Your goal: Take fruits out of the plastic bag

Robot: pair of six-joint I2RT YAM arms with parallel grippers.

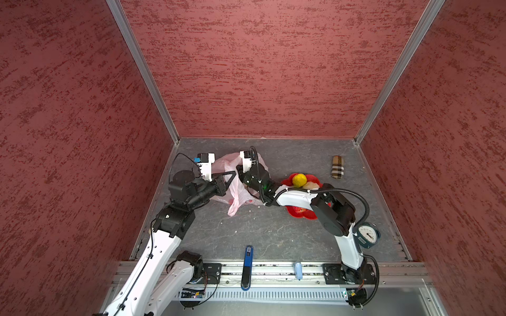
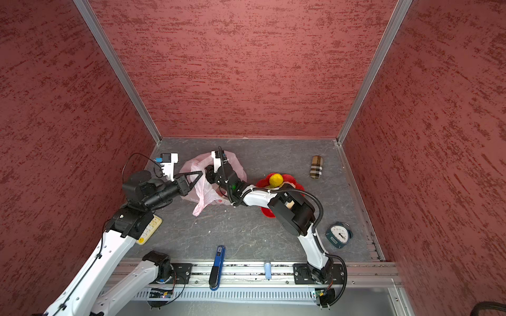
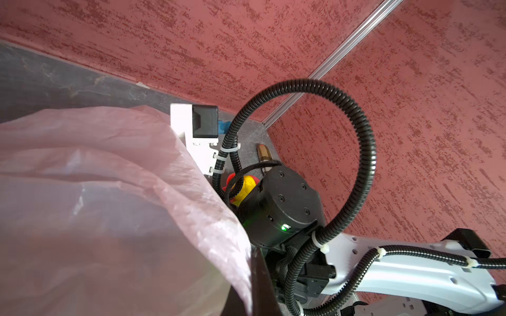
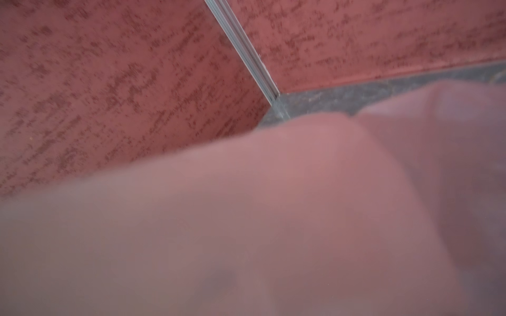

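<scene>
The pink plastic bag [image 1: 235,194] [image 2: 200,194] [image 3: 105,179] stands lifted, its handle hanging forward. My left gripper [image 1: 232,175] [image 2: 198,173] is shut on the bag's upper edge, which runs down to its fingers in the left wrist view. My right gripper [image 1: 241,171] [image 2: 210,173] reaches into the bag's mouth beside it; its fingers are hidden. Blurred pink plastic fills much of the right wrist view. A red bowl [image 1: 300,213] [image 2: 267,213] holds a yellow fruit [image 1: 299,180] [image 2: 275,180] and a pale one, partly under my right arm.
A plaid cylinder [image 1: 337,166] lies at back right, a dial clock [image 1: 367,235] at front right, a blue tool [image 1: 246,266] on the front edge. A yellow-cream object [image 2: 150,229] is left. The back and front middle floor are clear.
</scene>
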